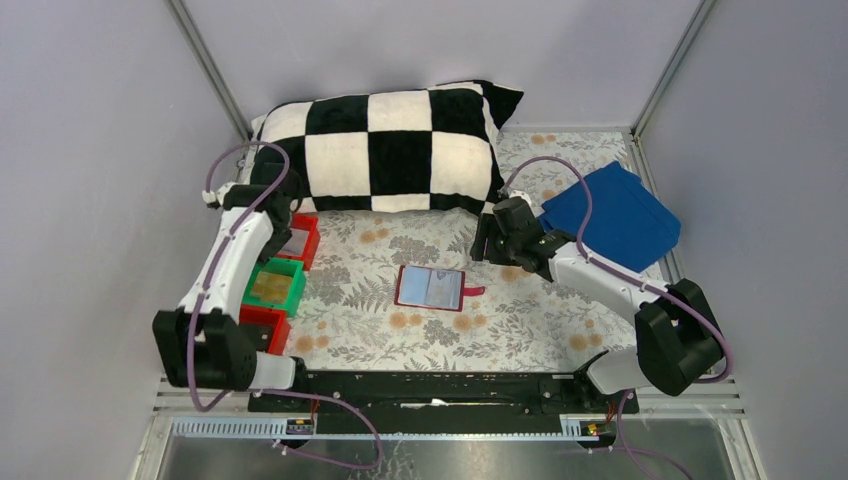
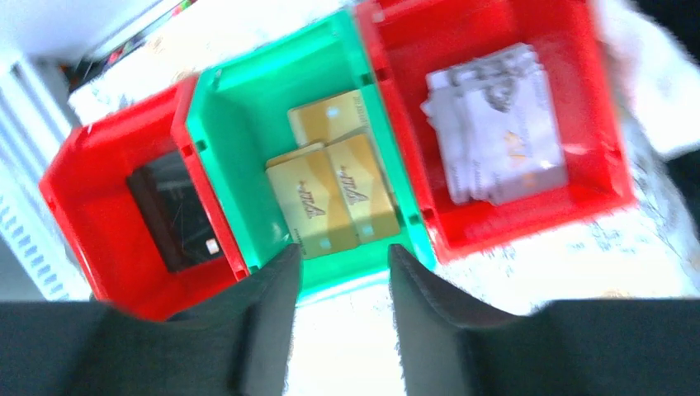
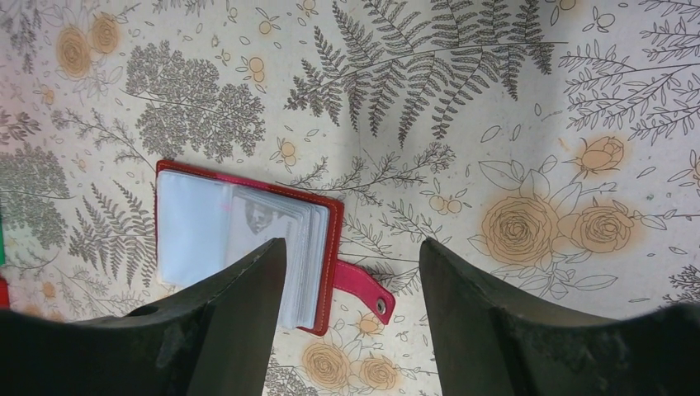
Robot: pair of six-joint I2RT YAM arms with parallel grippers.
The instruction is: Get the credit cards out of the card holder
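Note:
The card holder [image 1: 430,287] lies open on the patterned cloth, with a dark red edge and a red snap strap [image 3: 363,289]. Its clear sleeves [image 3: 268,223] show a greyish picture on the right half; the left half looks pale blue. Gold cards [image 2: 318,198] rest in the green tray [image 2: 239,140], and whitish-grey cards [image 2: 495,124] in the far red tray [image 2: 528,219]. Above the green tray my left gripper is open, nothing between its fingers. My right gripper, open and empty, hovers up and right of the holder.
A nearer red tray [image 2: 132,140] contains dark flat items [image 2: 177,206]. A checkered cushion [image 1: 385,150] lines the back, and a blue cloth [image 1: 620,225] lies at the right. Around the holder the cloth is free.

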